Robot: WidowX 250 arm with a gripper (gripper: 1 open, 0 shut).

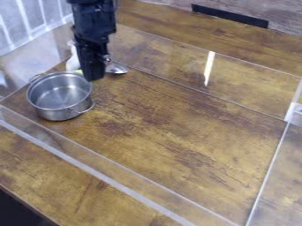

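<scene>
A steel pot [59, 95] with side handles rests on the wooden table at the left. My dark gripper [92, 69] hangs above and behind the pot's right side, pointing down, shut, with nothing clear between its fingers. Behind it, a shiny silver item [116, 68] lies on the table, and a white object [73, 60] is partly hidden by the arm; what these are is too small to tell.
Clear low walls border the wooden table [189, 132] on several sides. The middle and right of the surface are empty. A dark slot [229, 18] is at the back.
</scene>
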